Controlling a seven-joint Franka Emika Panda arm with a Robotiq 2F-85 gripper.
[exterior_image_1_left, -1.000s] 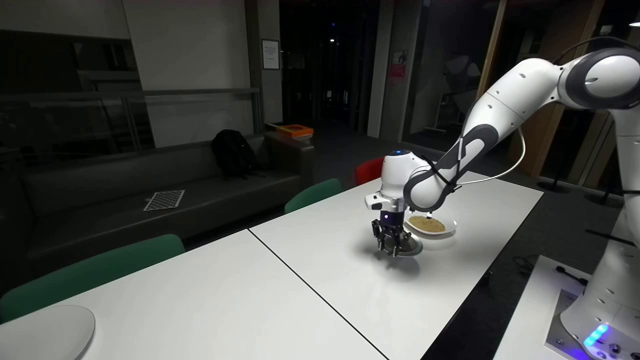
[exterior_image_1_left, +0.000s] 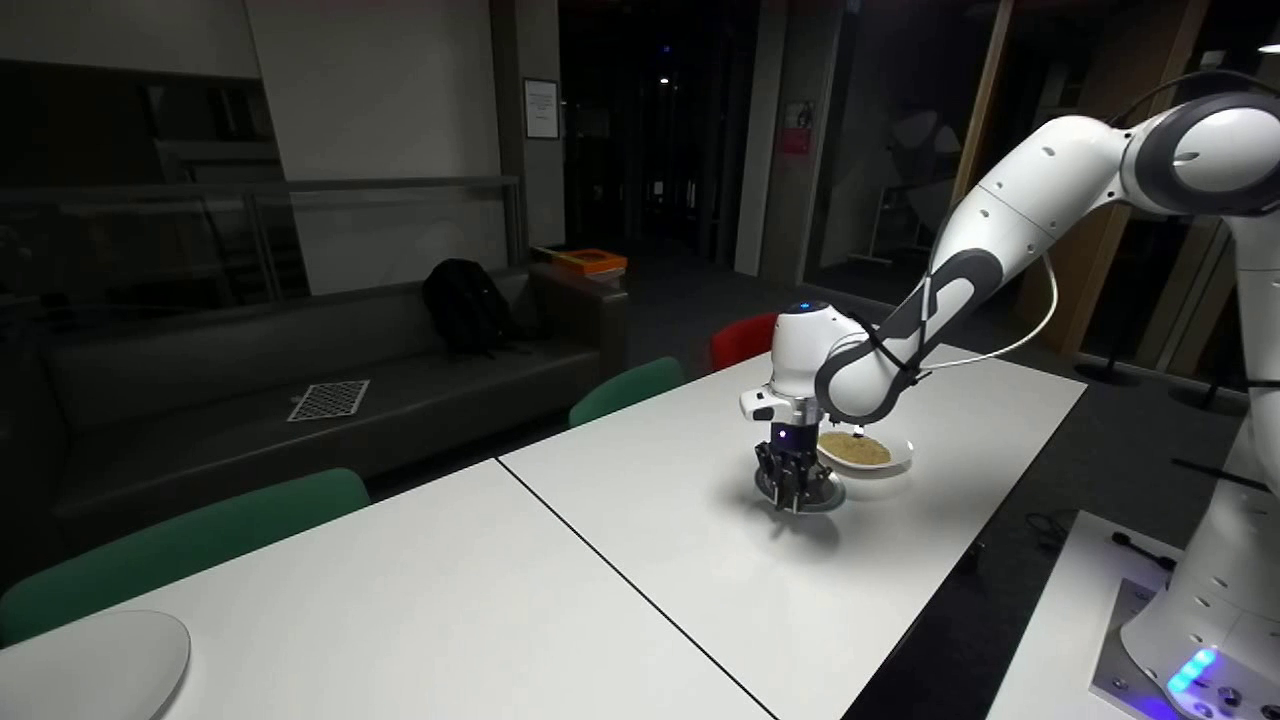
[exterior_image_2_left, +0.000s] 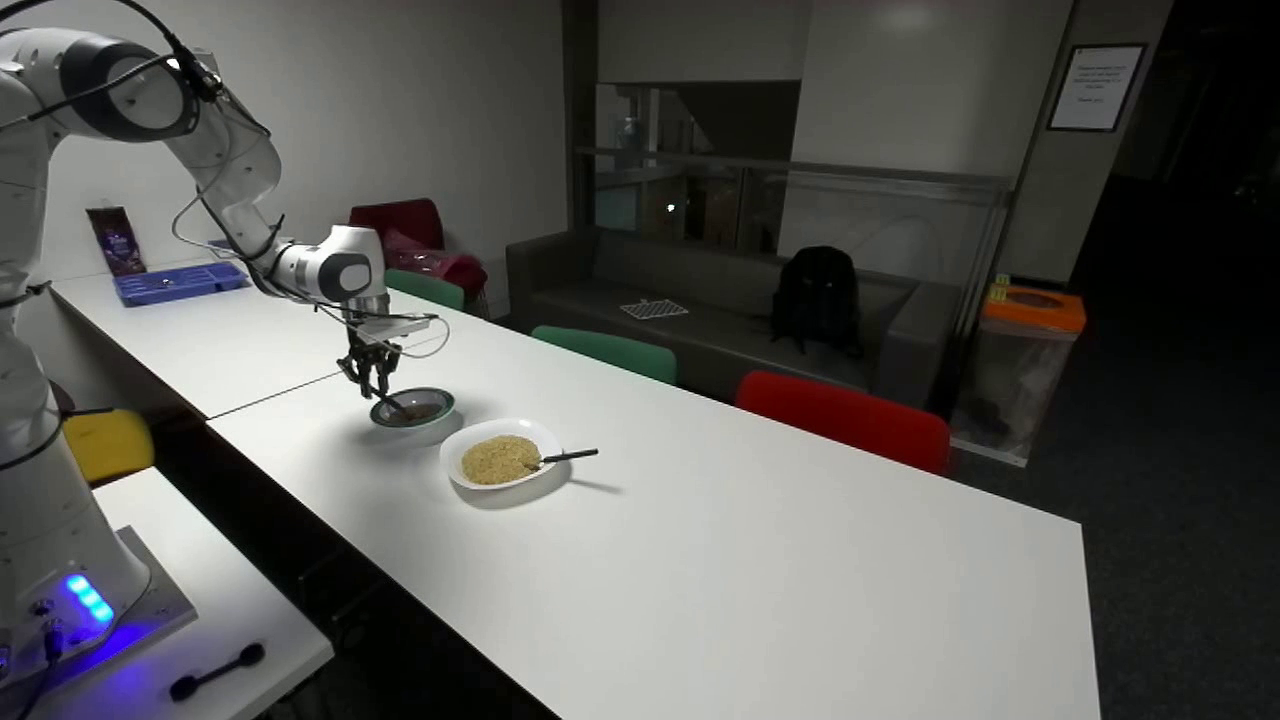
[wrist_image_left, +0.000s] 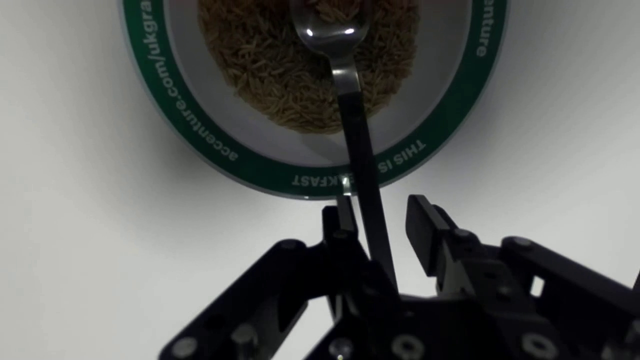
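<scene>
In the wrist view a white bowl with a green lettered rim (wrist_image_left: 252, 163) holds brown grains (wrist_image_left: 294, 99). A spoon with a metal head (wrist_image_left: 339, 39) lies in it, its black handle (wrist_image_left: 360, 138) reaching out over the rim. My gripper is part open, with this handle between its fingers. The handle lies close to the left finger (wrist_image_left: 340, 223); a clear gap separates it from the right finger (wrist_image_left: 424, 234). In exterior view 2 the gripper (exterior_image_2_left: 375, 386) is at the edge of the bowl (exterior_image_2_left: 446, 404).
Beside the bowl stands a white dish (exterior_image_2_left: 549, 439) of pale grains, a second black-handled utensil (exterior_image_2_left: 570, 456) jutting from it. A blue tray (exterior_image_2_left: 180, 284) sits at the far end. Most of the white table (exterior_image_2_left: 768, 564) is bare.
My gripper has shifted slightly right in exterior view 1, and its fingers look closer together. The bowl and dish have stayed in place.
</scene>
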